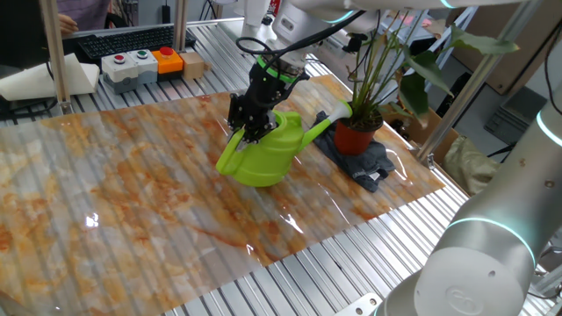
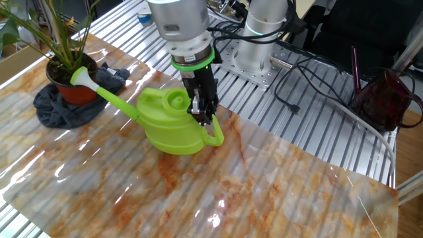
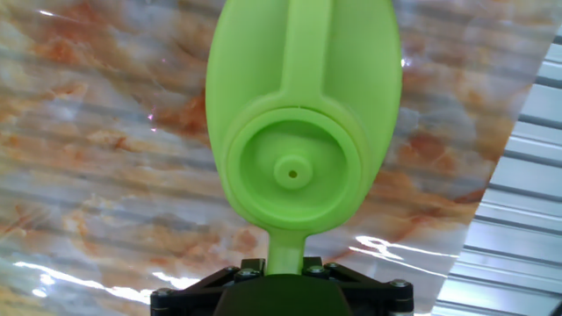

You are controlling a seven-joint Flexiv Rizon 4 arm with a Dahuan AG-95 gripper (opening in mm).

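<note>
A lime green watering can (image 1: 268,158) is upright over the marbled sheet, its pale spout head (image 2: 82,77) by the rim of the brown plant pot (image 1: 353,139). My gripper is shut on the can's rear handle (image 3: 285,250), with a dark finger close against each side. From the side, the black gripper (image 2: 203,119) comes down behind the can's round top opening (image 3: 294,168). Whether the can's base touches the sheet, I cannot tell. Leaves and stems of the plant (image 2: 56,36) rise from the pot.
Under the pot lies a dark grey cloth (image 2: 49,109). A dark red watering can (image 2: 384,99) stands off to the side near loose cables. Button boxes (image 1: 132,70) line the far edge. Much of the marbled sheet (image 1: 114,211) is bare.
</note>
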